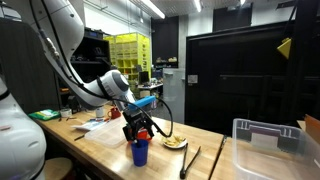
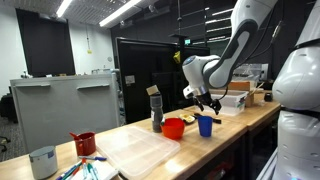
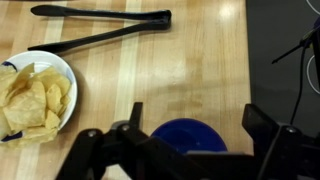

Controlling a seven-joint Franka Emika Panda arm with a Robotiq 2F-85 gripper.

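Note:
A blue cup (image 1: 139, 156) stands upright near the front edge of the table. In the wrist view its round rim and dark inside (image 3: 188, 134) show at the bottom, partly covered by my gripper. The fingers (image 3: 122, 145) are spread wide, one on each side of the picture, and nothing is seen gripped. From the second exterior view, my gripper (image 2: 206, 104) hangs just above the cup (image 2: 205, 126). Whether a finger touches the rim cannot be told.
A red bowl (image 2: 174, 128) sits close to the cup. Beyond are a plate of chips (image 3: 38, 98) and black tongs (image 3: 105, 30). A clear bin (image 1: 268, 148) stands to one side, while a white tray (image 2: 140, 153) and a red pot (image 2: 87, 144) lie on the other.

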